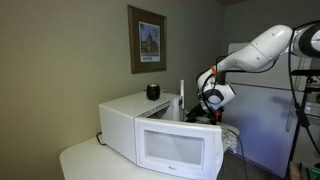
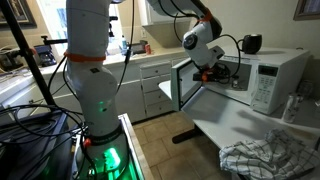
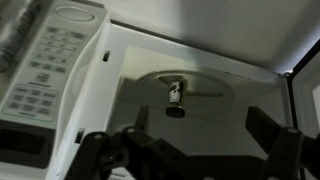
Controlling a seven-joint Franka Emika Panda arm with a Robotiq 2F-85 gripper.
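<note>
A small dark bottle-like item with a pale label lies on the round glass plate inside the microwave. The white microwave has its door swung wide. My gripper is open, one black finger on each side of the view, with nothing between them. It is at the microwave's opening, short of the small item, which appears between the fingers but farther off. In exterior view 2 the gripper shows in front of the cavity, its fingertips hard to make out.
A black cup-like object stands on the microwave. The open door and cavity walls hem in the gripper. A striped cloth lies on the white counter, with small bottles beside the microwave. The counter before the microwave is mostly clear.
</note>
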